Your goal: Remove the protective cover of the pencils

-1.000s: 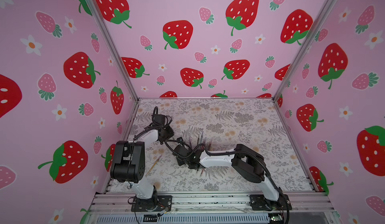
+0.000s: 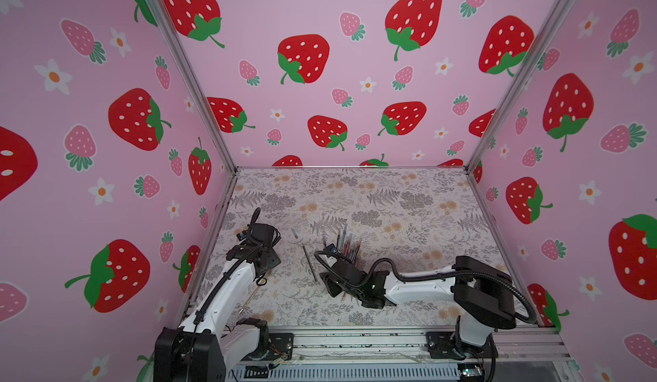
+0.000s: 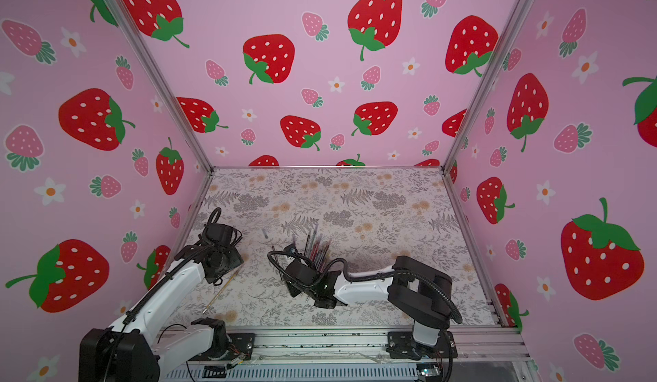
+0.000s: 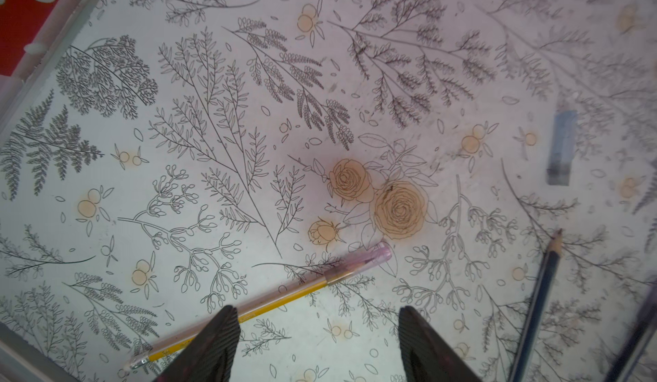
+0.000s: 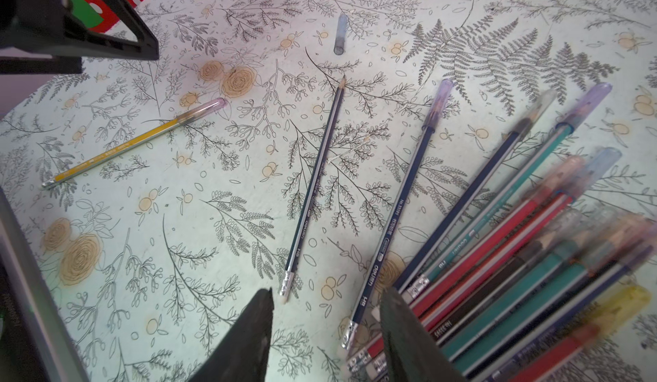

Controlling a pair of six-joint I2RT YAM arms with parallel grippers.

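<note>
My left gripper is open above a yellow pencil (image 4: 273, 301) with a clear pinkish cover. A dark pencil (image 5: 314, 176) lies bare, a loose blue cover (image 5: 340, 36) beyond its tip. My right gripper stands open, nothing visible between its fingers, just left of a fanned group of covered pencils (image 5: 479, 272) in navy, teal, red and black, one red one with a yellow cover.
The back and right of the patterned table (image 2: 424, 211) are clear. The left arm stands near the left edge; the right arm stretches across the front right over the pencils.
Both arms have moved: the left toward the front left, away from the middle, and the right to the right and toward the front.
</note>
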